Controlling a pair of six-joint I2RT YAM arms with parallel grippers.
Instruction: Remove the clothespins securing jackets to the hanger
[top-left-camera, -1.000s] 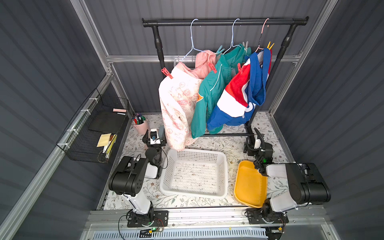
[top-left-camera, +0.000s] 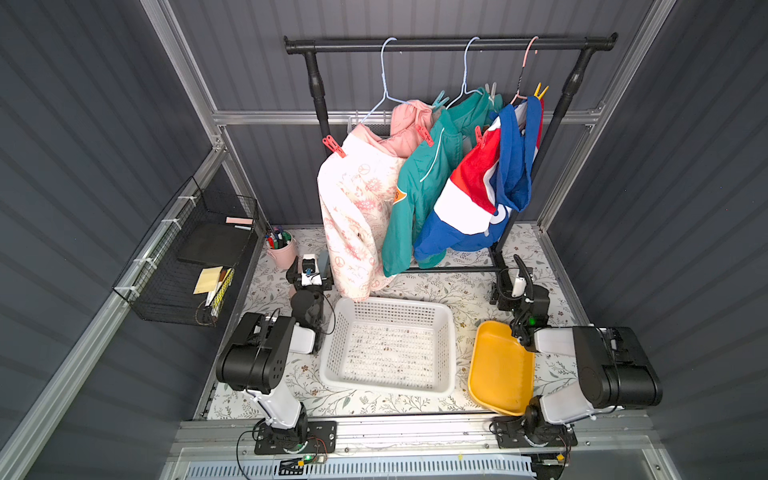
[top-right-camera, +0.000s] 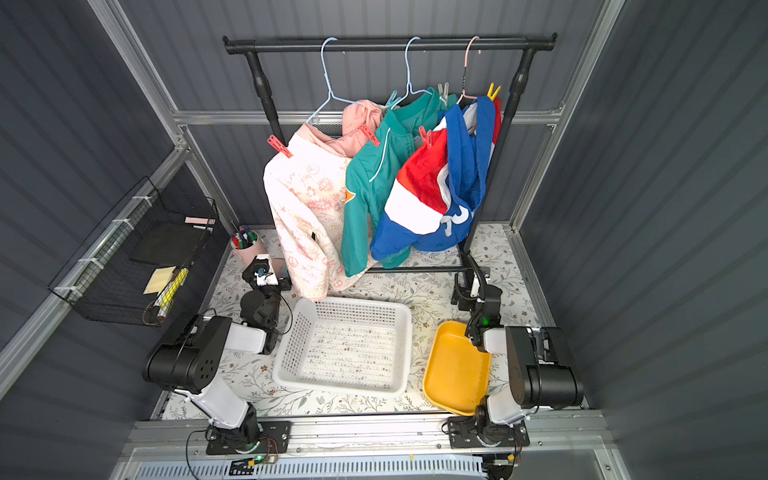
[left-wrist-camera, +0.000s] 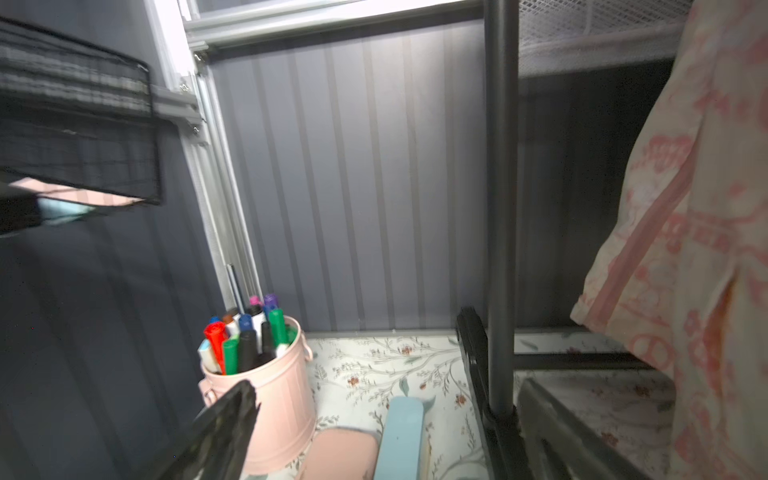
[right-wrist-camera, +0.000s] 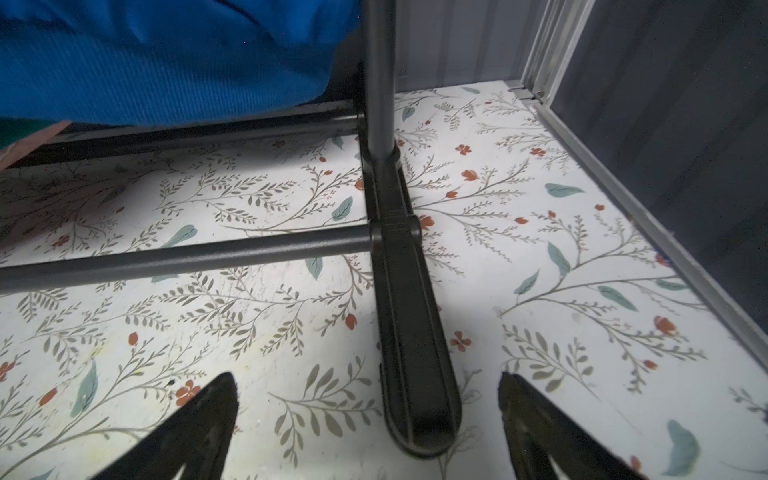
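Observation:
Three jackets hang on wire hangers from the rack: a pink floral one (top-left-camera: 358, 208), a teal one (top-left-camera: 416, 200) and a red, white and blue one (top-left-camera: 472, 224). Red clothespins (top-left-camera: 333, 146) clip the fronts; blue, grey and yellow clothespins (top-left-camera: 541, 91) show at the backs. My left gripper stands open and empty low at the rack's left, facing a pink pen cup (left-wrist-camera: 264, 416). My right gripper is open and empty, low before the rack's right foot (right-wrist-camera: 412, 344), below the blue jacket.
A white basket (top-left-camera: 444, 344) and a yellow tray (top-left-camera: 500, 368) lie at the front. A wire shelf (top-left-camera: 160, 296) hangs on the left wall. The rack's top bar (top-left-camera: 496, 43) spans the back above the hangers.
My right arm has shifted very slightly to the right. The jackets and clothespins look unchanged; the left arm has shifted very slightly toward the back.

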